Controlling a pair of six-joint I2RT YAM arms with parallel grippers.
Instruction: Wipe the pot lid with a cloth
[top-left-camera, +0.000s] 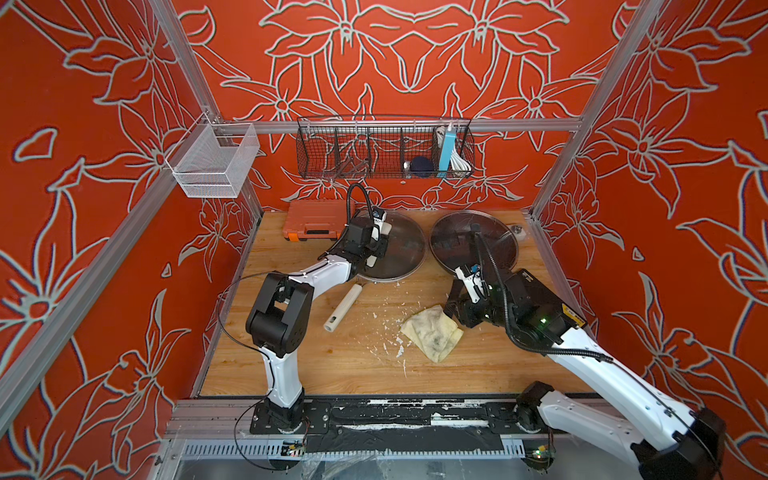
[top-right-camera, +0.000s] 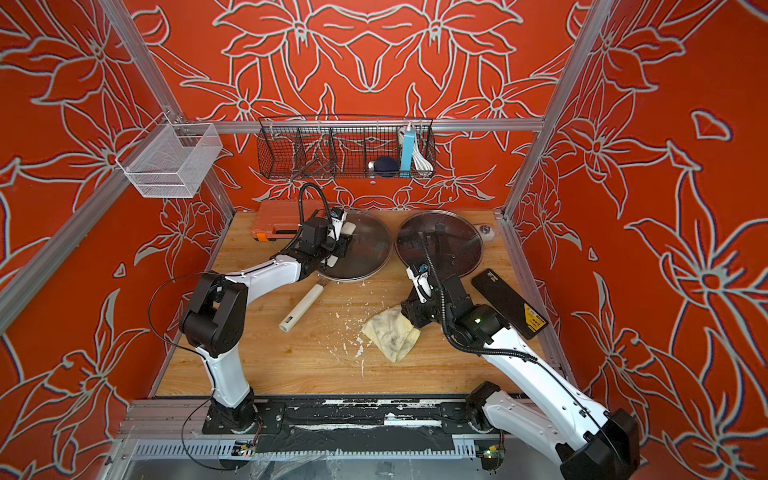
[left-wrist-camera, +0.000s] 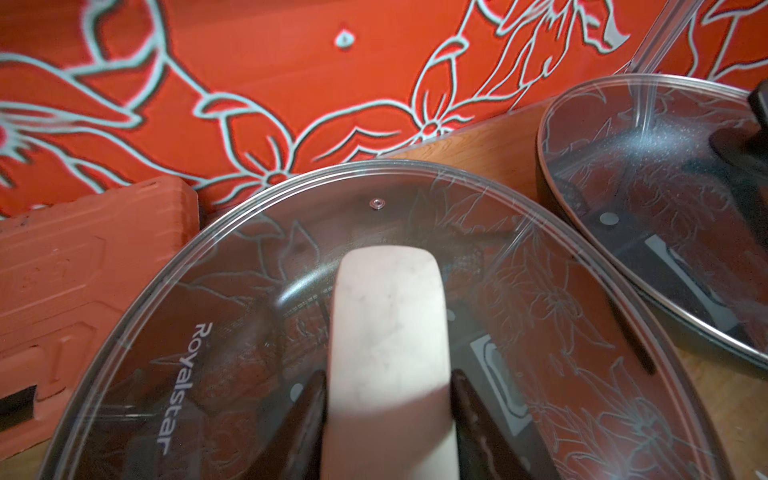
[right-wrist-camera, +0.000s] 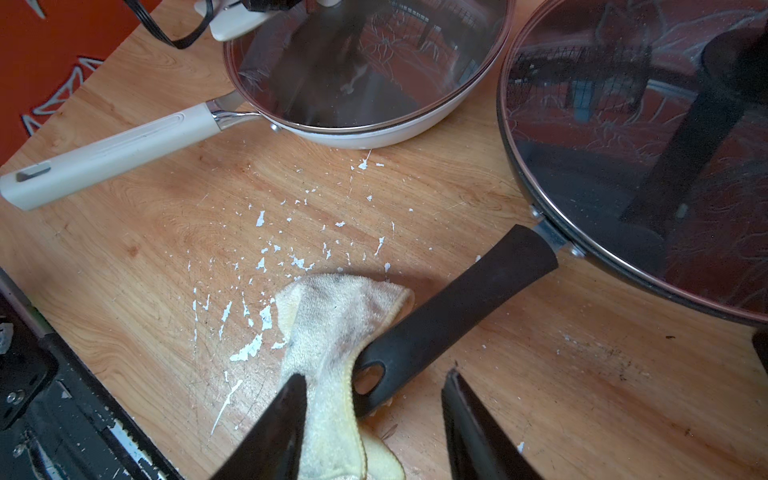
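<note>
A glass pot lid (left-wrist-camera: 240, 352) marked "Royalstar" covers the white pan on the left. Its whitish bar handle (left-wrist-camera: 388, 320) stands between the fingers of my left gripper, which is shut on it. The yellowish, grey-stained cloth (right-wrist-camera: 320, 344) lies rumpled on the table, partly against the black pan handle (right-wrist-camera: 456, 320). Above the cloth's edge and that handle's end, my right gripper hangs with its fingers apart and nothing gripped. In the top left view, the right arm hides part of the cloth's surroundings.
A second glass lid (right-wrist-camera: 584, 168) covers the black pan at right. White flakes (right-wrist-camera: 252, 345) are scattered left of the cloth. The white pan's handle (top-left-camera: 344, 308) juts toward the front. An orange case (top-left-camera: 318, 217) sits at back left, a black box (top-right-camera: 509, 304) at right.
</note>
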